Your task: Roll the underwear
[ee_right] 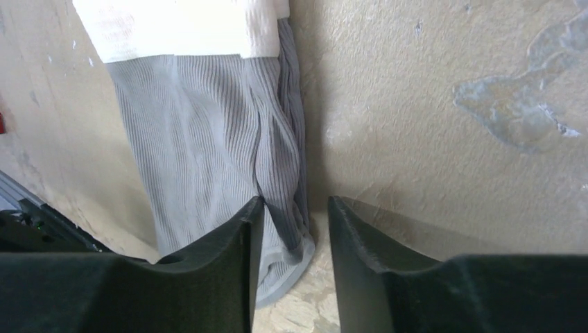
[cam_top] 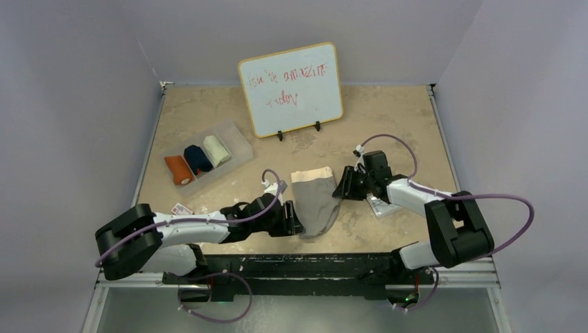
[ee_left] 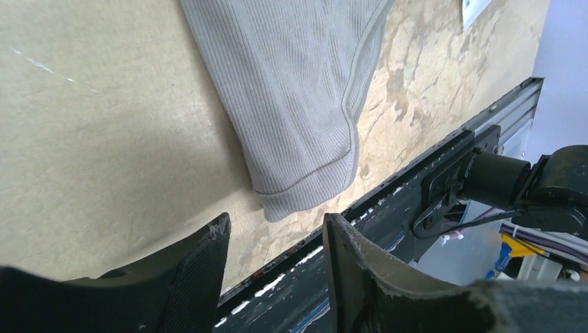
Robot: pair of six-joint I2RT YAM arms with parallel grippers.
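A grey ribbed underwear point(cam_top: 313, 205) with a pale waistband point(cam_top: 310, 173) lies flattened on the table between the arms, its right side folded over in a narrow strip. In the left wrist view, its bottom end point(ee_left: 305, 173) lies just beyond my left gripper, which is open with nothing between its fingers. In the right wrist view, my right gripper is part open over the folded right edge point(ee_right: 274, 159), one finger on or above the fabric and the other over bare table.
A clear bin point(cam_top: 239, 149) with rolled orange, navy and cream items stands at back left. A whiteboard point(cam_top: 291, 90) stands at the back. The table's front edge point(cam_top: 305, 257) is close below the underwear. A small pale object point(cam_top: 381, 208) lies partly under the right arm.
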